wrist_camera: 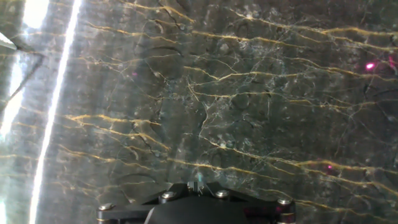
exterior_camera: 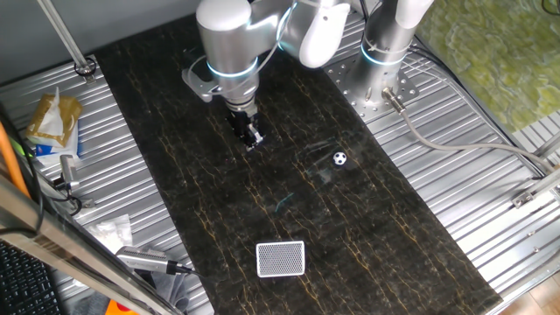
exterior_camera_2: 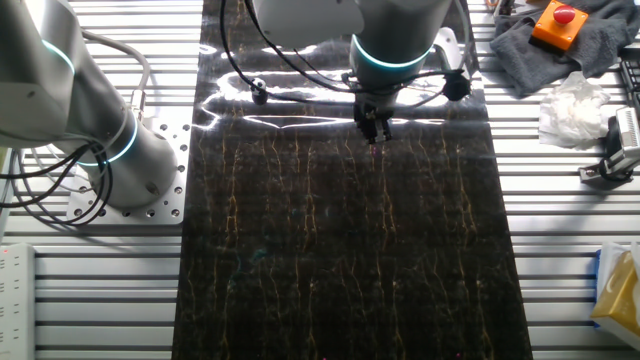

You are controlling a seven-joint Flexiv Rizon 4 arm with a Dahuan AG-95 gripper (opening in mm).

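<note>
A small black-and-white ball [exterior_camera: 339, 158], patterned like a football, rests on the dark marbled mat. Nearer the front of exterior view 1 lies a white mesh basket [exterior_camera: 280, 260]. My gripper [exterior_camera: 253, 144] points down above the mat, to the left of the ball and well behind the basket. In the wrist view the gripper's [wrist_camera: 196, 188] black fingertips are together at the bottom edge, with nothing visible between them. Only the ball, not the basket, can be made out in exterior view 2, where the gripper [exterior_camera_2: 375, 138] hangs beneath the arm.
Bare dark mat [exterior_camera_2: 330, 270] surrounds the gripper. Off the mat are a tissue pack [exterior_camera: 54, 118], a crumpled white bag [exterior_camera_2: 574, 110] and a red-topped emergency button [exterior_camera_2: 560, 22]. The arm's base plate [exterior_camera: 372, 87] borders the mat.
</note>
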